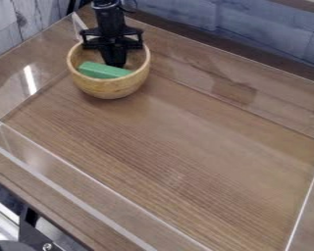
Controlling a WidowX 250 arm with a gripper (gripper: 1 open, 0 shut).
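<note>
A wooden bowl (110,86) sits near the upper left of the table. Inside it lies a green block (103,72). My black gripper (111,48) reaches down from the top into the back of the bowl, behind the block. It is shut; what is between its fingers is too small and dark to make out.
The wooden table (186,157) is bare to the right and in front of the bowl. Its left edge runs down past the bowl, with a pale wall beyond at the upper left.
</note>
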